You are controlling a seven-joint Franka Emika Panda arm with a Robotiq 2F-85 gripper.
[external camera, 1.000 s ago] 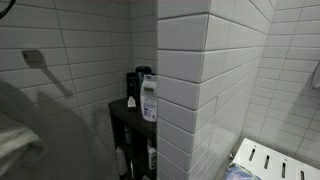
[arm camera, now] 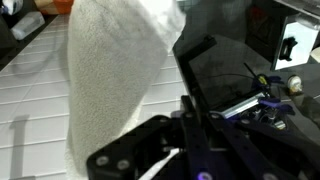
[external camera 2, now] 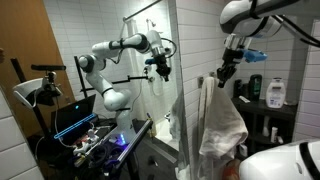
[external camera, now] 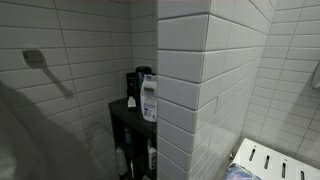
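A pale towel (external camera 2: 220, 125) hangs in long folds from my gripper (external camera 2: 229, 78) in exterior view 2. Its lower end reaches down beside the dark shelf. In the wrist view the towel (arm camera: 112, 65) fills much of the upper left, while the dark gripper body covers the bottom; the fingertips and the exact grip are hard to make out there. A blurred grey piece of the towel (external camera: 15, 140) shows at the left edge of exterior view 1.
A dark shelf (external camera 2: 262, 107) against the tiled wall carries a white bottle (external camera 2: 276, 94) and dark containers. On the wall is a small hook plate (external camera: 34, 59). A tiled wall corner (external camera: 185, 80) juts out right of the shelf. A similar arm (external camera 2: 120, 52), possibly a reflection, appears at left.
At the left edge of exterior view 1, the pale towel has shifted and its outline has changed. The dark arm part at the upper left has gone out of view. The shelf items have not moved.
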